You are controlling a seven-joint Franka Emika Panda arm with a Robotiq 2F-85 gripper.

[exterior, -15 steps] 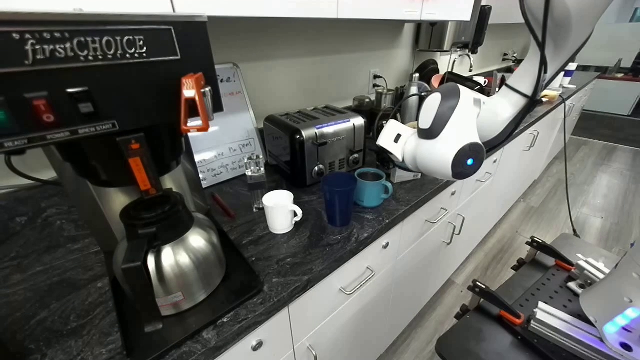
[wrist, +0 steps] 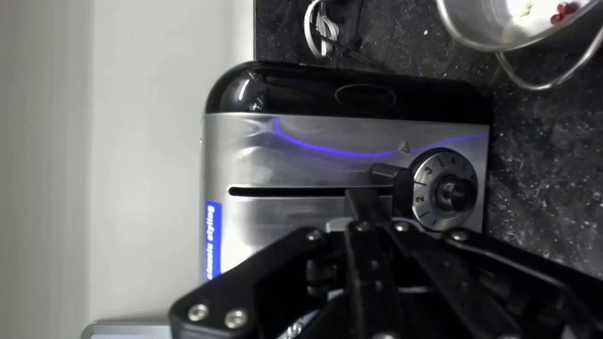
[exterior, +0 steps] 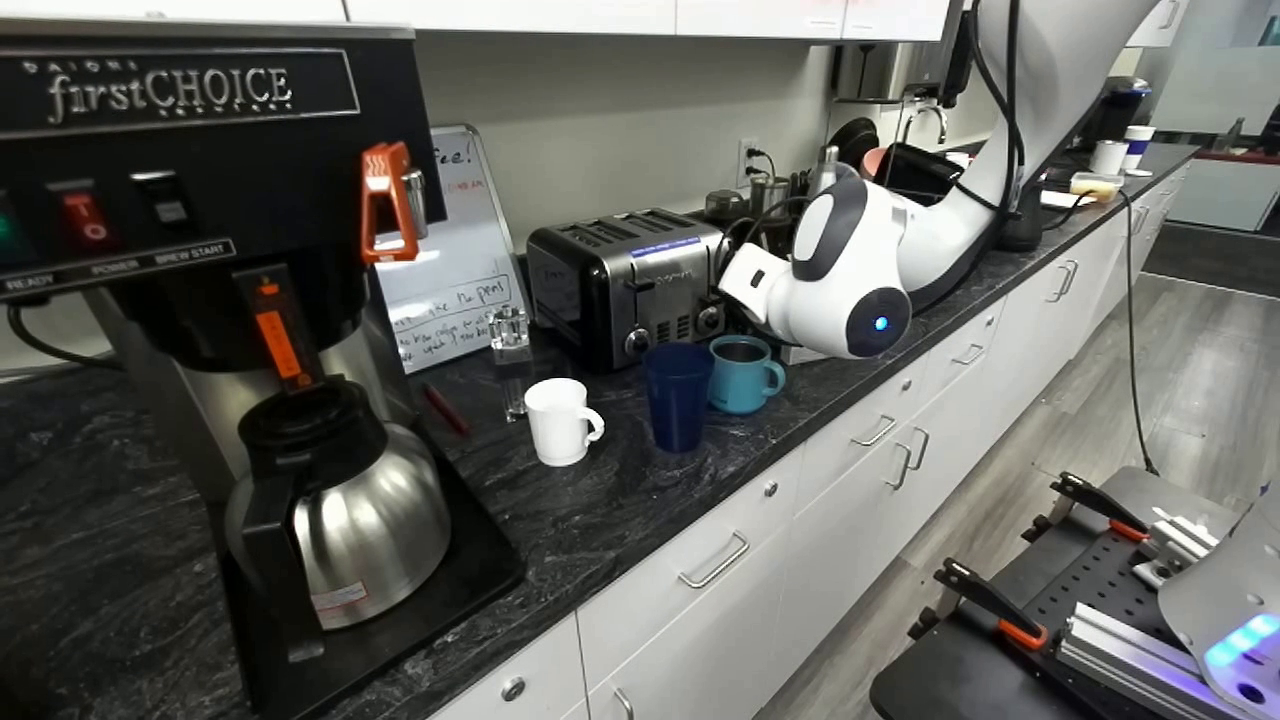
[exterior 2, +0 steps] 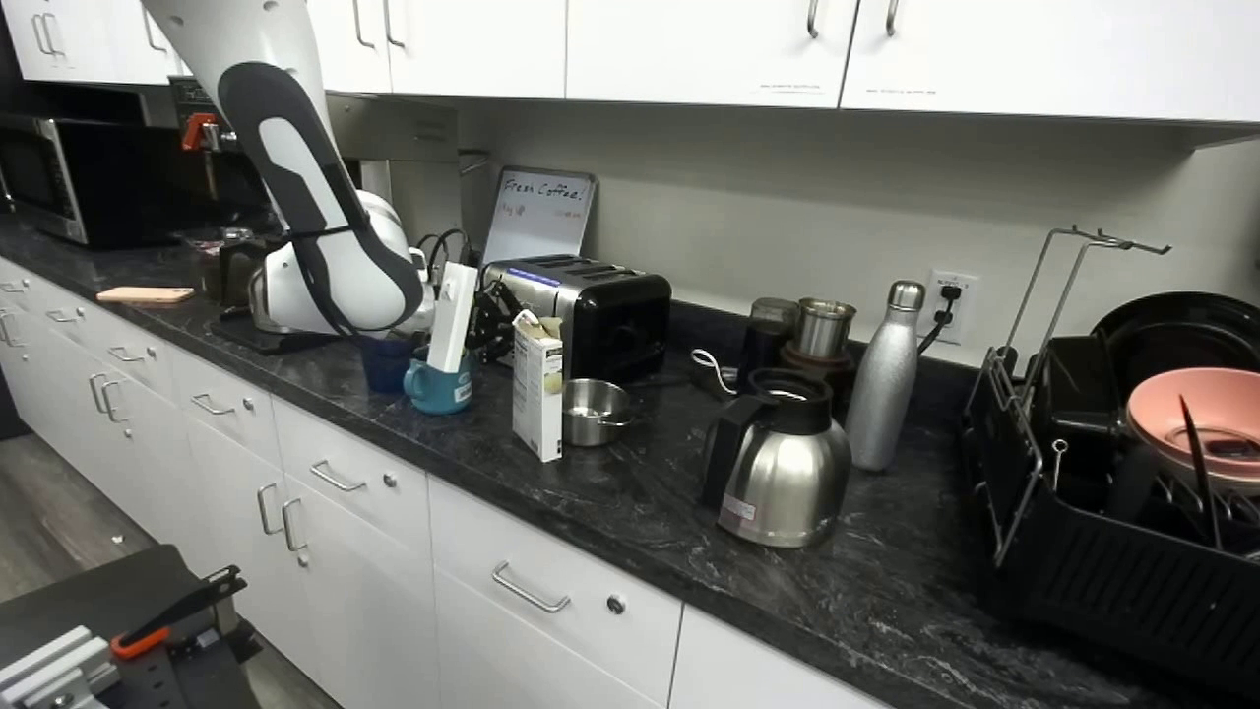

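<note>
A silver and black toaster [exterior: 624,294] stands on the dark counter against the wall. In the wrist view, its steel front [wrist: 294,161] carries a long slot with a black lever [wrist: 402,189] at the dial end. A numbered dial [wrist: 444,189] sits beside that lever. My gripper is shut, its dark fingertips together over the slot close to the lever; whether they touch it I cannot tell. Nothing shows between them. From the other side, the gripper [exterior 2: 505,317] appears right at the toaster's front. The arm's white wrist hides it in exterior view 1.
A teal mug [exterior: 740,378], a blue cup [exterior: 679,402] and a white mug [exterior: 563,422] stand near the toaster. An open carton [exterior 2: 538,396] and a steel pot [exterior 2: 594,414] are close to the gripper. A steel carafe [exterior 2: 786,473] stands farther along.
The arm has moved left in exterior view 1, bringing its wrist closer to the toaster's front. The toaster, mugs and cup stand where they were.
</note>
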